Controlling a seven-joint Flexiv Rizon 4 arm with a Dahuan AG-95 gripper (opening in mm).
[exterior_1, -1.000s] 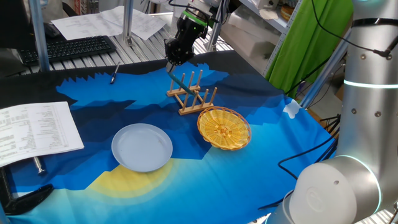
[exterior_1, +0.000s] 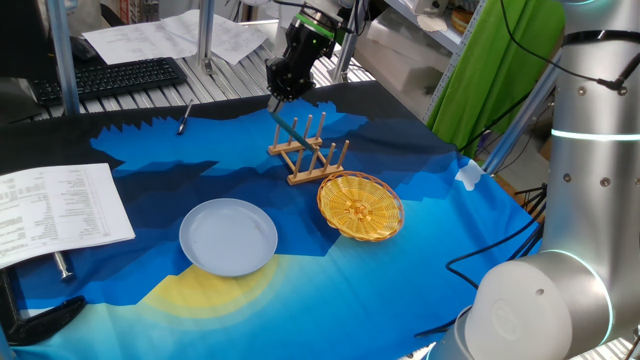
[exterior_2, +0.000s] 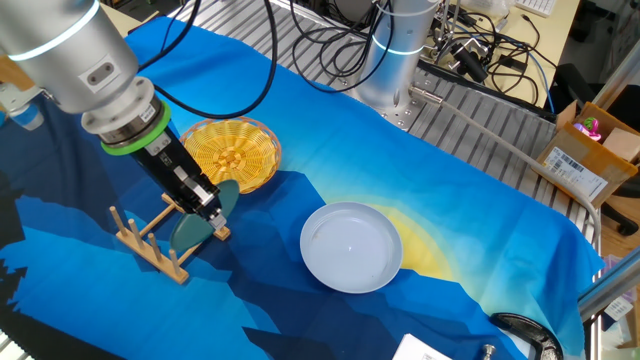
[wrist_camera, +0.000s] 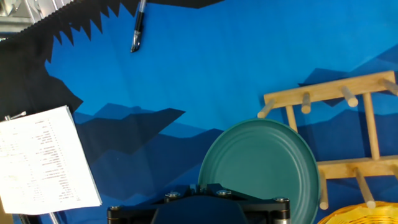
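Note:
A dark green plate (wrist_camera: 261, 165) hangs tilted at the wooden dish rack (exterior_2: 150, 250), its lower part among the pegs. My gripper (exterior_2: 217, 220) is at the plate's upper edge and looks shut on that rim. In exterior view 1 the green plate (exterior_1: 292, 132) shows nearly edge-on, slanting down from the gripper (exterior_1: 273, 104) into the rack (exterior_1: 308, 160). The wrist view has the gripper body at its bottom edge, covering part of the plate; the fingertips are hidden there. Whether the plate rests in a slot cannot be told.
A yellow wicker basket (exterior_1: 360, 206) sits close beside the rack. The light blue-grey plate (exterior_1: 228, 237) lies flat on the blue cloth, apart from both. Papers (exterior_1: 60, 212) and a pen (exterior_1: 185, 118) lie to the left. Open cloth surrounds the blue-grey plate.
Over the last second the gripper and the green plate have shifted only very slightly. The rack, basket and blue-grey plate have stayed where they were.

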